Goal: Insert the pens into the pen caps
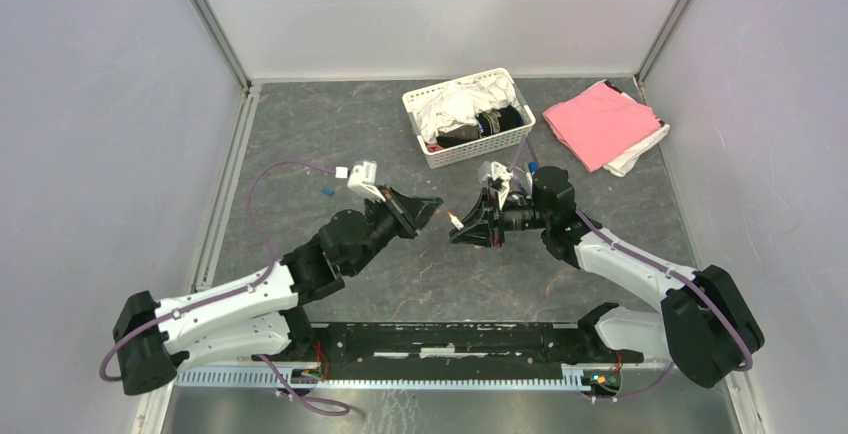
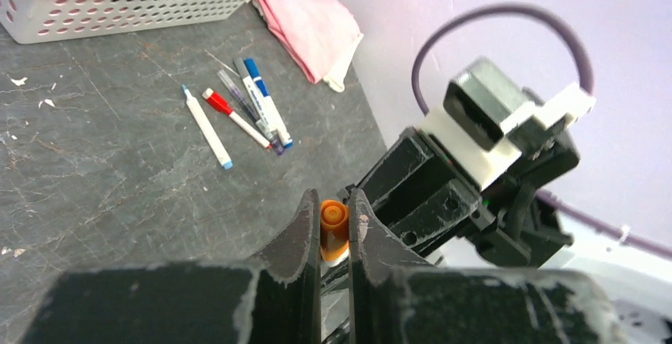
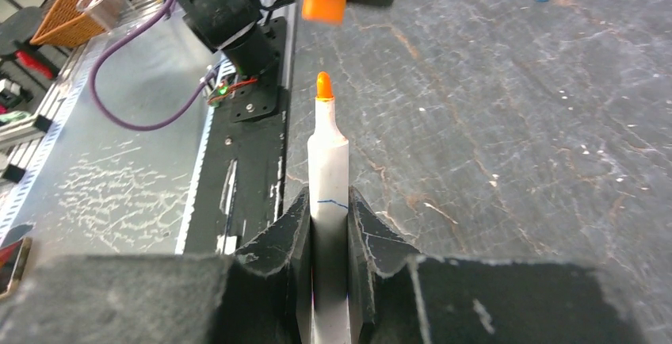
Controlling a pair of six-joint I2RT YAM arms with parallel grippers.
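Observation:
An orange cap [image 2: 334, 221] is pinched in my left gripper. My right gripper is shut on a white pen [image 3: 326, 166] with an orange tip, pointing up toward the cap, which shows above it in the right wrist view, apart from the tip. In the top view the two grippers face each other near the middle of the table. Loose pens lie on the table in the left wrist view, among them a white pen [image 2: 208, 130], a red marker [image 2: 224, 109] and several others.
A white basket [image 1: 432, 158] of cloths stands at the back, with folded pink cloth [image 1: 603, 124] to its right. A small blue cap lies on the table at left. The table's left part is mostly clear.

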